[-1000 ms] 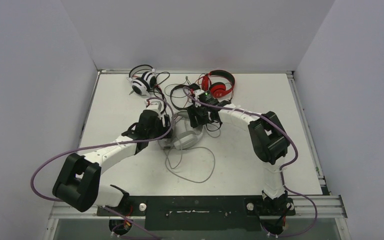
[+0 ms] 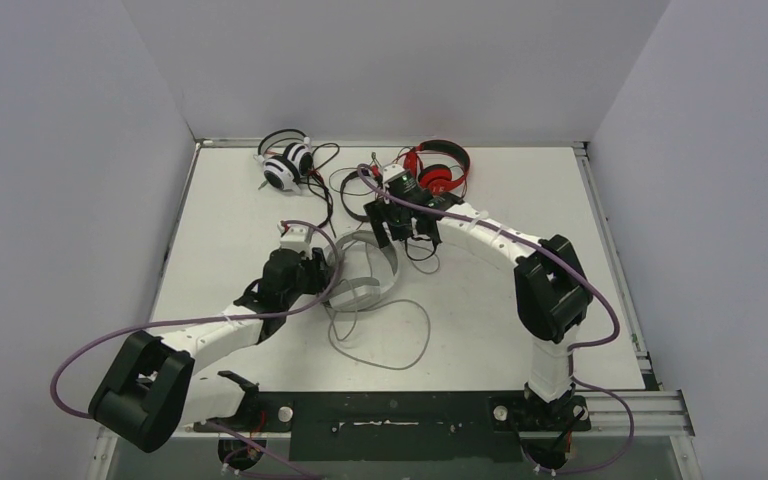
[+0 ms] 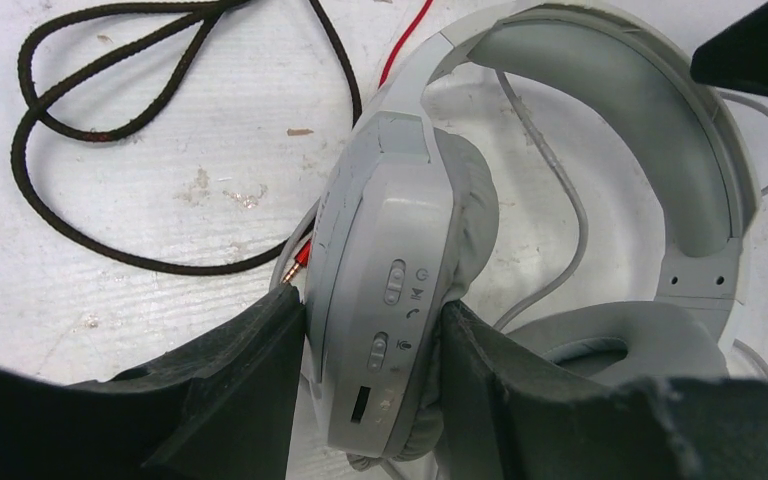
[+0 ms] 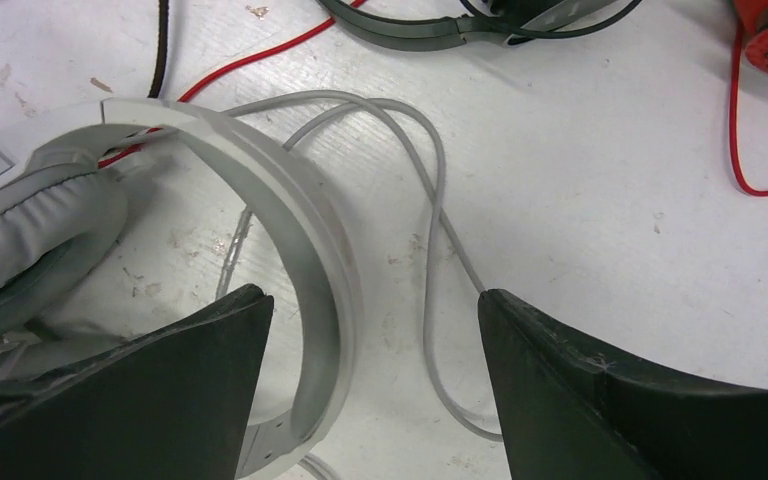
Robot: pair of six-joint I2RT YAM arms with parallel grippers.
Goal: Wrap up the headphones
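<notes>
A grey over-ear headset (image 2: 358, 287) stands near the table's middle. Its left ear cup (image 3: 385, 280), with small switches on the casing, sits between the fingers of my left gripper, which is shut on it. In the right wrist view my right gripper is open; the grey headband (image 4: 320, 240) passes near its left finger, and no object is clamped. The headset's thin grey cable (image 4: 430, 220) lies loose on the table between the right fingers. More of that cable (image 2: 427, 330) loops toward the table's front.
Behind are black-and-white headphones (image 2: 285, 168), red headphones (image 2: 437, 178) and a dark headband (image 2: 346, 197). A black braided cord (image 3: 30, 180) and a red cable (image 4: 260, 58) run close to the grey headset. The right side of the table is bare.
The left gripper has moved toward the table's front-left with the headset's ear cup. The right gripper shifted slightly left and back and now shows wider open beside the headband.
</notes>
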